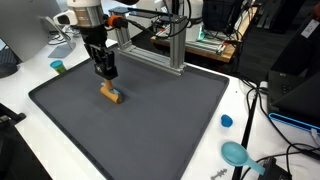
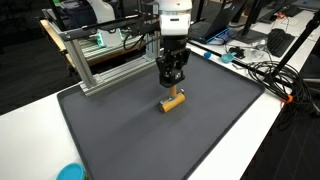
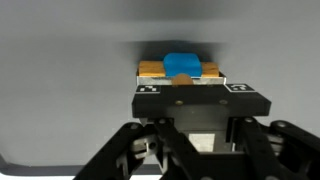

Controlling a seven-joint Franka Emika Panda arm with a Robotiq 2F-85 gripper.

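A wooden mallet-like piece hangs or rests at the grey board, its round bar lying crosswise and a short stem rising from it. My gripper is right above the bar, shut on that stem. In the first exterior view the orange-brown bar shows below the dark gripper. The wrist view shows the wooden bar crossing beyond the gripper, with a blue patch at its middle. Whether the bar touches the board I cannot tell.
Bare grey board spreads in front of the gripper. A blue cap-like object and a teal cup stand to the right. A blue-topped green container is at the left, and a metal rail frame lies behind.
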